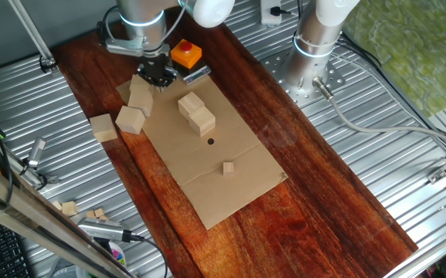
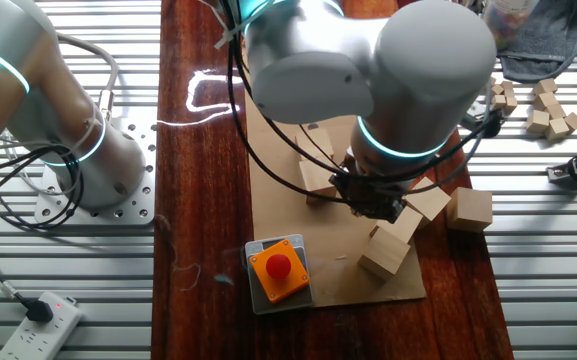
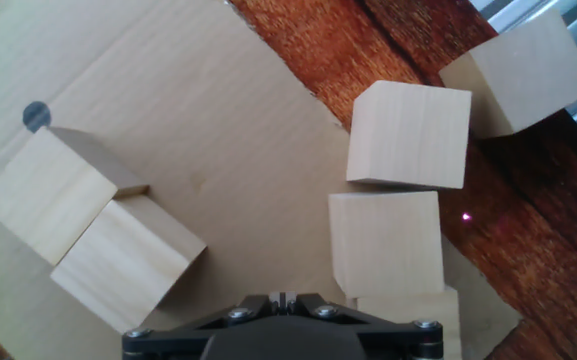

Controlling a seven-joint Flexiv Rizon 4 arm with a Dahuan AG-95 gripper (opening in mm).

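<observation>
My gripper appears shut in the wrist view, its fingertips close together with nothing visible between them. It hangs over the cardboard sheet, between two groups of plain wooden blocks. On one side, two touching blocks sit near a dark round spot. On the other side a row of blocks runs along the sheet's edge, the lowest partly cut off by the gripper. A further block lies out on the dark wood. In exterior view 1 the gripper is beside the row's far end.
One small cube sits alone on the cardboard. An orange box with a red button stands behind the gripper. My own arm's metal column rises at the right. The board's near half is mostly clear.
</observation>
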